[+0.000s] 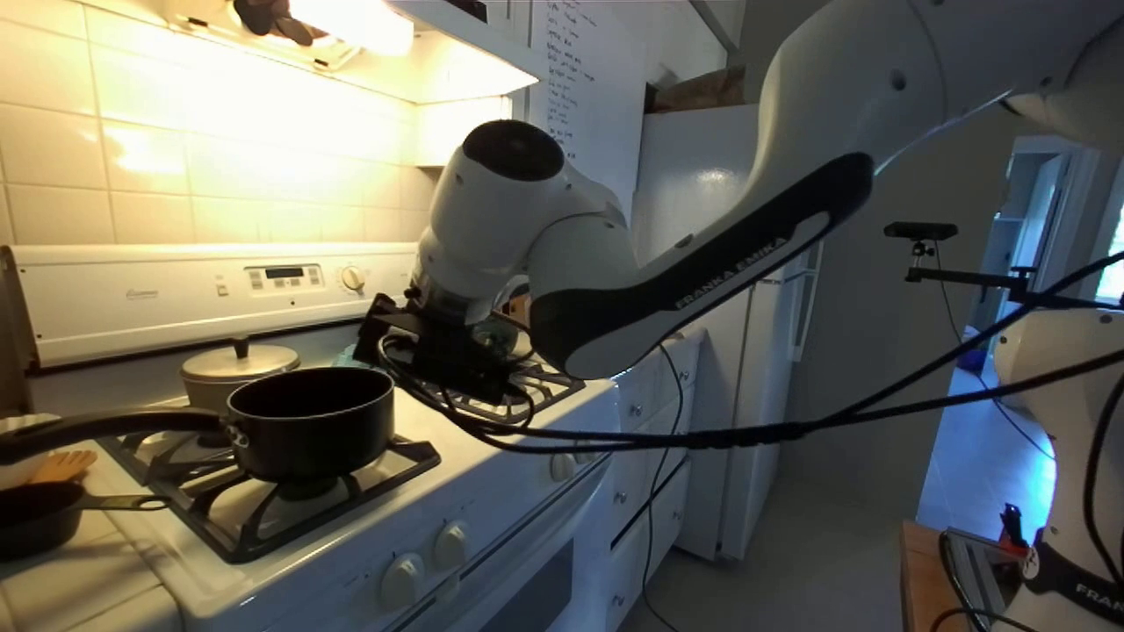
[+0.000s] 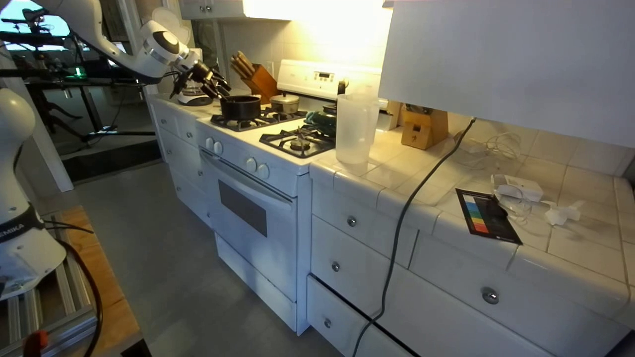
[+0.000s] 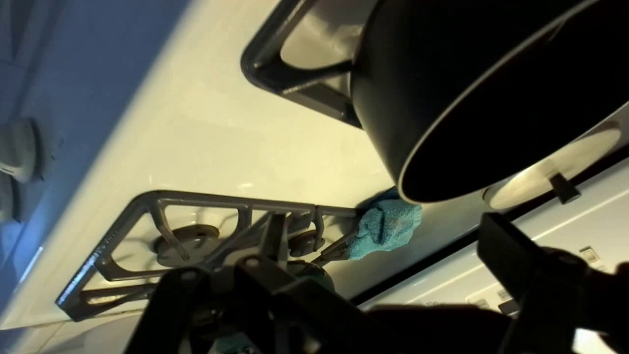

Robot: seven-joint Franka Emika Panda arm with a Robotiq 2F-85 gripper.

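Note:
A black saucepan (image 1: 311, 423) stands upright on a stove grate, its long handle (image 1: 126, 421) pointing left. In exterior view 2 my gripper (image 2: 219, 89) hangs just above and beside the pan's rim. The wrist view shows my gripper open, its dark fingers (image 3: 505, 245) wide apart and nothing held between them. The saucepan (image 3: 377, 100) fills that view's upper right, apart from the fingers. Beyond the gap, a teal cloth (image 3: 386, 227) lies at the back of the other grate (image 3: 259, 206). Cables and the wrist hide the fingertips in exterior view 1.
A lidded pot (image 1: 241, 363) sits behind the saucepan, and a small black skillet (image 1: 42, 518) lies at left. The stove's back panel (image 1: 147, 300) rises behind. In exterior view 2, a clear pitcher (image 2: 355, 131) and knife block (image 2: 423, 128) stand on the counter. The strip between grates is clear.

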